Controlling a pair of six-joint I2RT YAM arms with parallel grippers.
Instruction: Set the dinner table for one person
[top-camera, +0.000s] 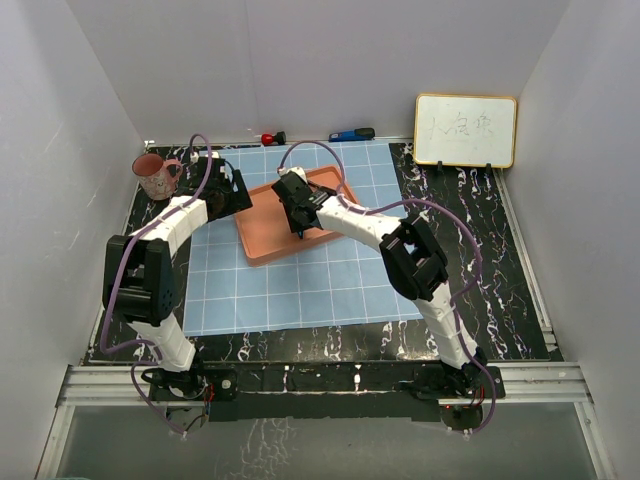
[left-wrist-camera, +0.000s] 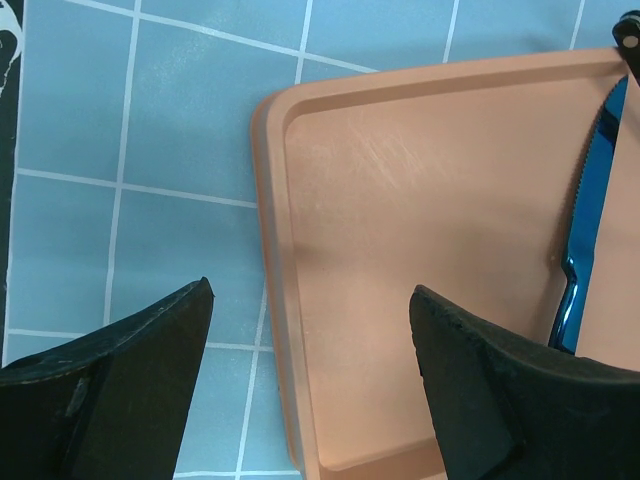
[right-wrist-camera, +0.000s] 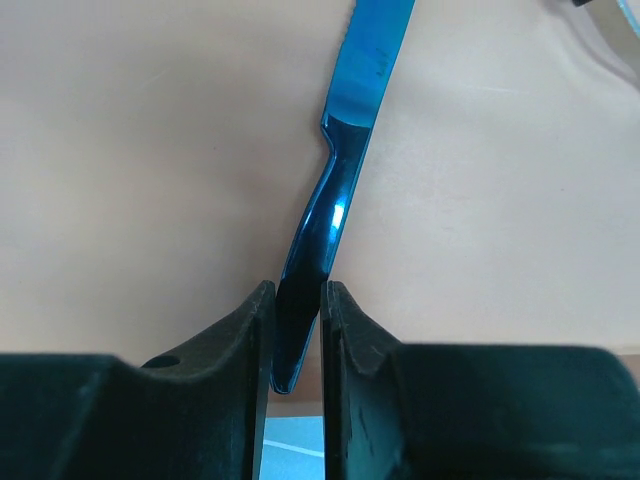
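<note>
The orange tray (top-camera: 262, 235) lies on the blue tiled mat (top-camera: 270, 300). Inside it is a blue knife (left-wrist-camera: 592, 190), running crosswise near my right gripper. That right gripper has its fingertips at the lower end of the knife's handle (right-wrist-camera: 335, 180), nearly together; whether the handle is held between them I cannot tell. My left gripper stands open above the tray's left end, its fingers either side of the tray's rim, nothing held.
A pink patterned mug (top-camera: 155, 178) stands at the back left beside my left arm. A whiteboard (top-camera: 465, 128) is at the back right. Small tools (top-camera: 352, 134) lie along the back edge. The front of the mat is clear.
</note>
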